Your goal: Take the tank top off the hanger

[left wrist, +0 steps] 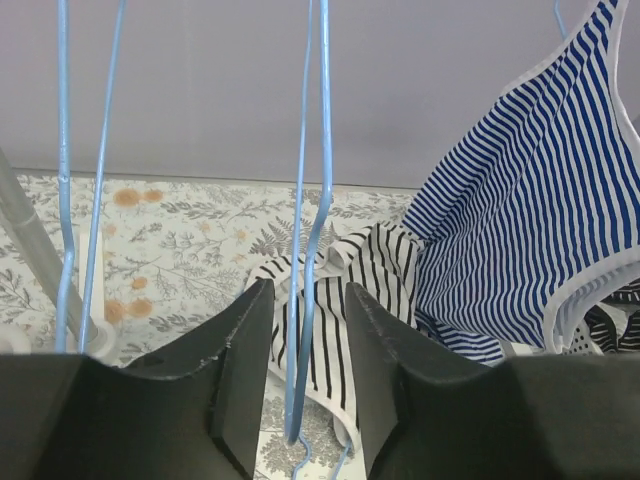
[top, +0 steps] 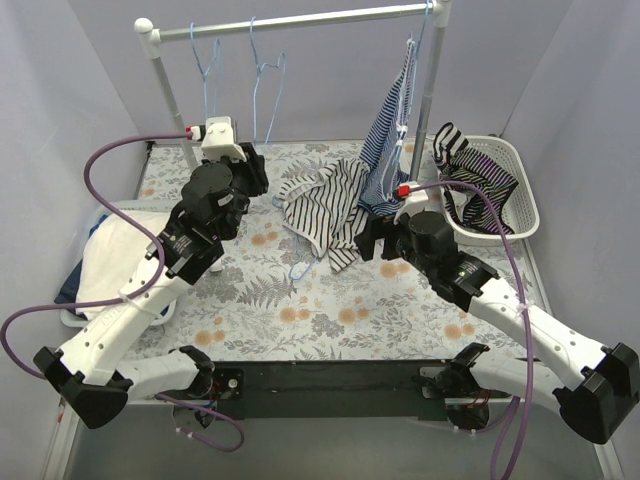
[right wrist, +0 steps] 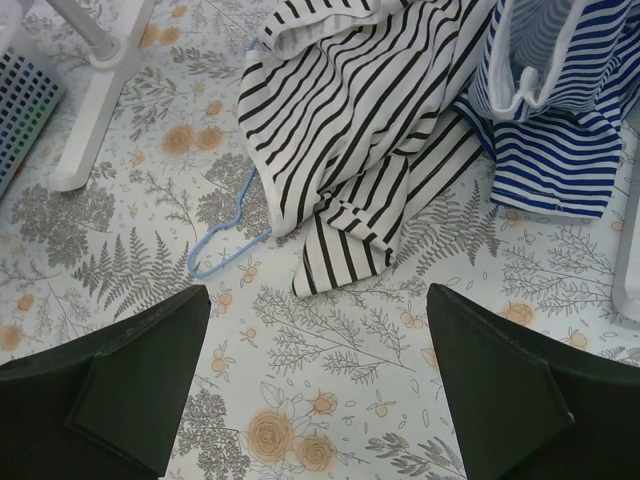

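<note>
My left gripper [top: 252, 172] is below two empty blue hangers [top: 258, 75] on the rail; in the left wrist view, its part-open fingers [left wrist: 236, 380] flank a hanger wire [left wrist: 326, 170] behind or between them. A blue-striped tank top [top: 388, 120] hangs from a hanger on the rail's right. Below it lies a black-and-white striped garment [top: 318, 205] with a blue hanger. My right gripper [top: 378, 236] stands open over the table in front of these garments, holding nothing.
A white basket [top: 523, 210] with dark striped cloth stands at the right, another with white and navy cloth at the left. The rack's posts rise at both sides. The front of the patterned table [top: 310, 330] is clear.
</note>
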